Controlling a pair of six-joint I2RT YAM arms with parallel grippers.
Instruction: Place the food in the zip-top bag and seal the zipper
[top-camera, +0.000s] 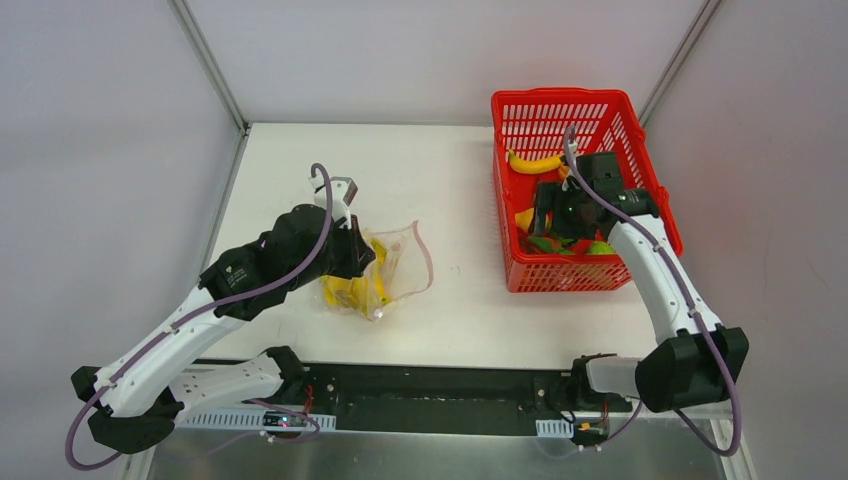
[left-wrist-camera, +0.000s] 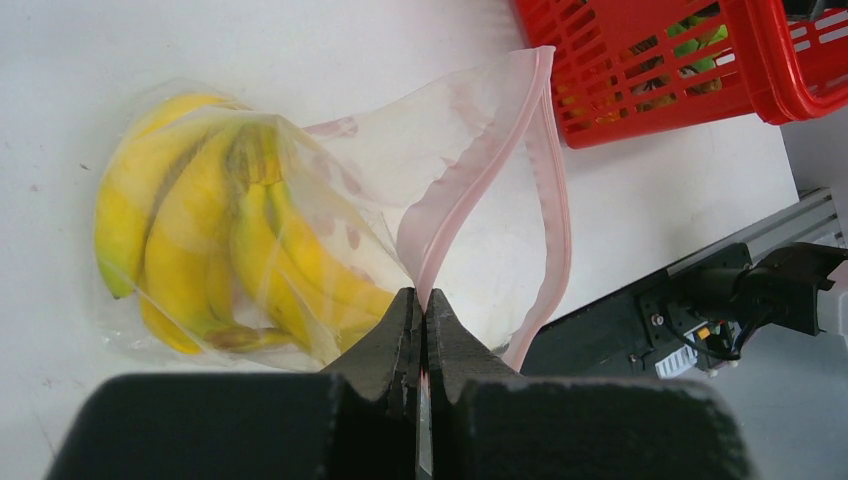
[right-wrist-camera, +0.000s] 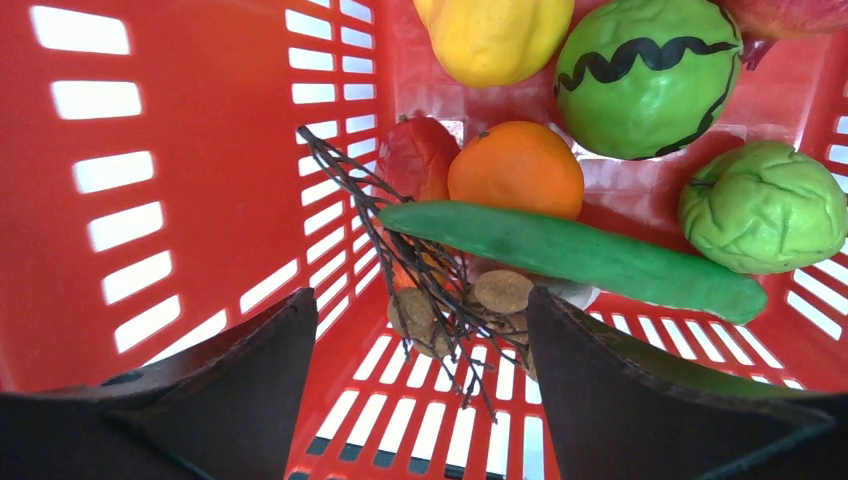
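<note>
A clear zip top bag (left-wrist-camera: 330, 190) lies on the white table with several bananas (left-wrist-camera: 190, 230) inside, its pink-edged mouth gaping towards the right. My left gripper is shut on one edge of that mouth, as the left wrist view shows. Over the red basket (top-camera: 515, 270) my right gripper (top-camera: 555, 215) points down, its fingers (right-wrist-camera: 570, 350) apart and nothing held between them. Below it in the right wrist view lie a green cucumber (right-wrist-camera: 580, 250), an orange (right-wrist-camera: 515, 170), a dark twiggy bunch (right-wrist-camera: 430, 280) and a striped green melon (right-wrist-camera: 645, 80).
The basket also holds a yellow fruit (right-wrist-camera: 500, 35), a wrinkled green fruit (right-wrist-camera: 765, 205), a red fruit (right-wrist-camera: 415, 155) and a banana (top-camera: 533, 164). Its tall walls surround the right gripper. Bare table (top-camera: 465, 220) lies between bag and basket.
</note>
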